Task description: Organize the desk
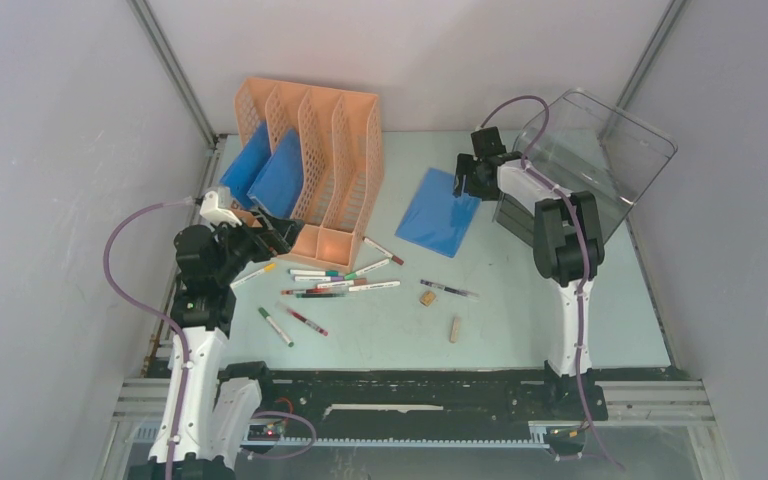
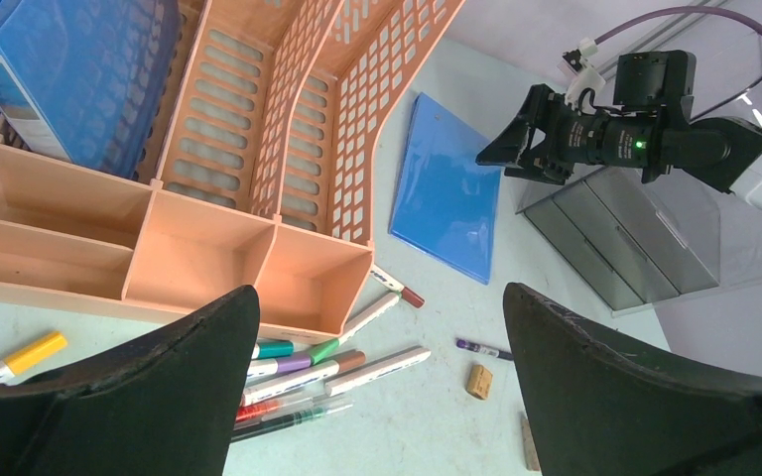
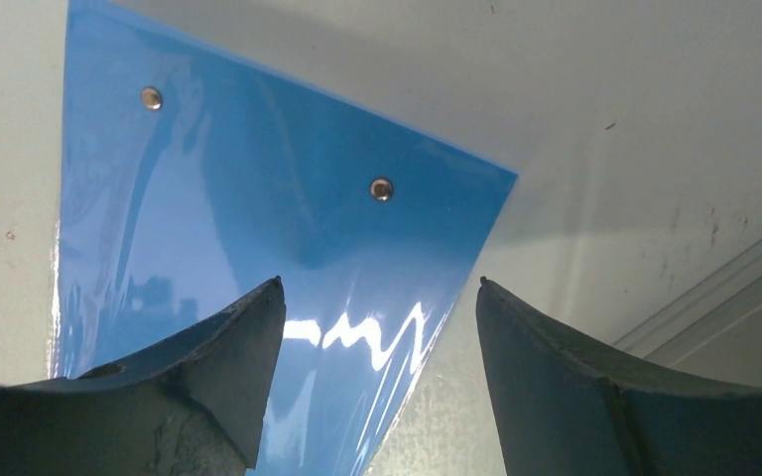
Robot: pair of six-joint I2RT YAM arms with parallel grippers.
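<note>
Flat on the table lies a blue folder [image 1: 434,215], between the orange file rack [image 1: 370,180] and the clear bin [image 1: 610,160]. My right gripper is open above the folder's far right part; in its wrist view the folder [image 3: 248,188] passes under the left finger, and nothing sits between the fingers. Two blue folders [image 1: 278,178] stand in the rack's left slots. Over the rack's front left corner my left gripper hangs open and empty. Several markers [image 1: 373,286] lie scattered in front of the rack.
A small tan block [image 1: 427,298], an eraser-like piece [image 1: 455,329] and a dark pen [image 1: 448,289] lie mid-table. The bin stands tilted close to my right arm. The table's front right area is clear.
</note>
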